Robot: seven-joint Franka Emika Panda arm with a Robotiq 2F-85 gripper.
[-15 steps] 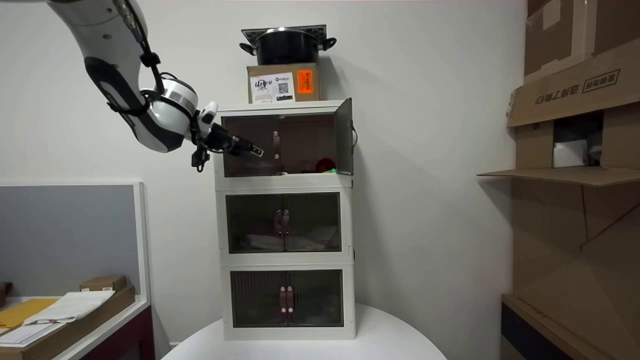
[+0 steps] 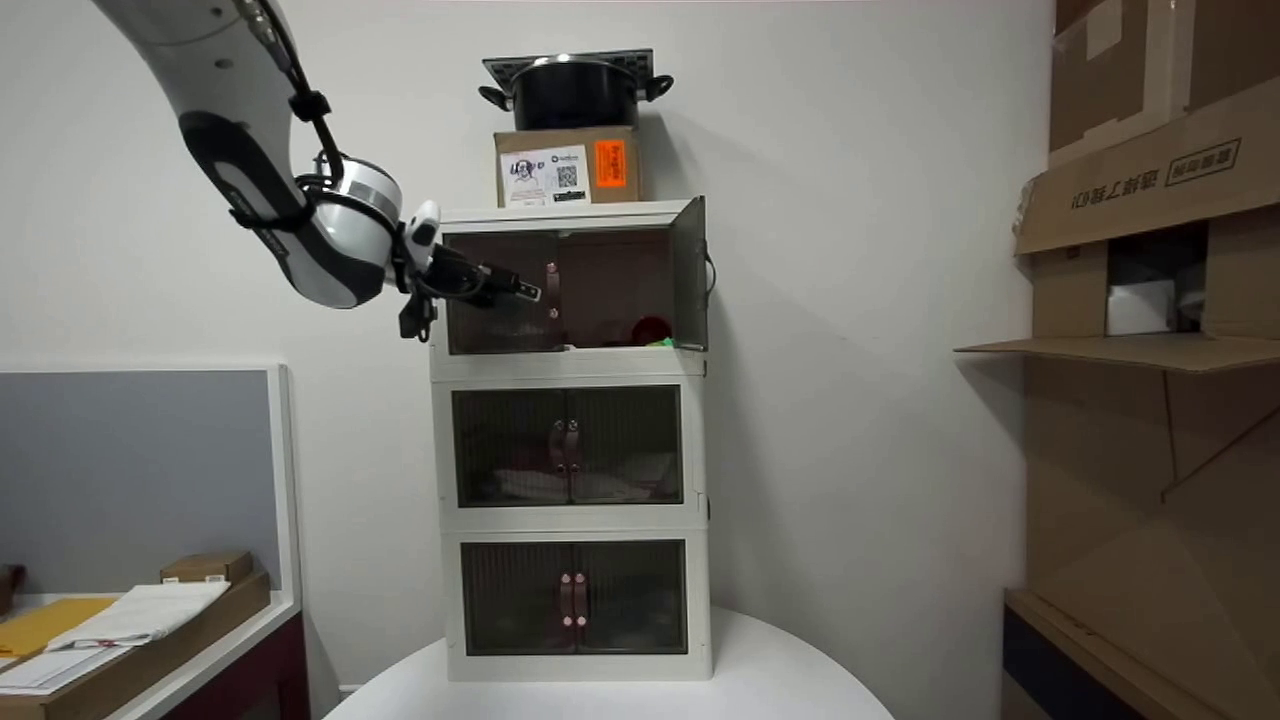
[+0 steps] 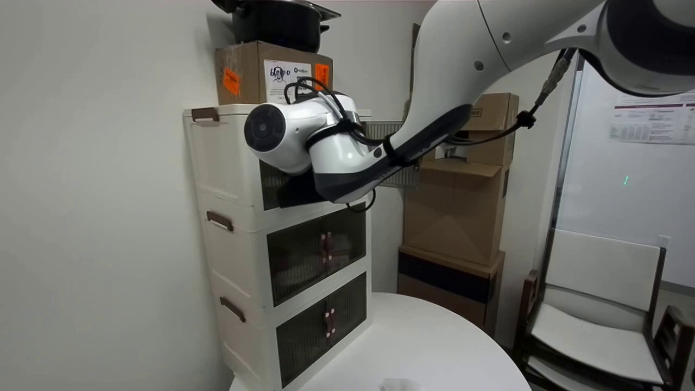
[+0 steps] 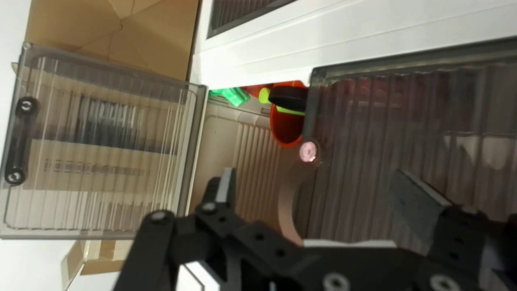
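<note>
A white cabinet of three stacked units has its top right door swung open. The top left door is closed, and its curved handle lies between my spread fingers in the wrist view, with no contact showing. My gripper is in front of that closed door, just left of the handle in exterior view 1. In the wrist view its fingers stand wide apart, holding nothing. Through the open side I see a red-orange cup and a green item inside. The arm hides the gripper in exterior view 2.
A cardboard box with a black pot stands on the cabinet top. The round white table is mostly bare in front. Cardboard boxes are stacked to the right. The open door juts out from the cabinet's right side.
My gripper has shifted a little right and slightly up, closer to the handle of the top left door. The doors and cabinet have not moved.
</note>
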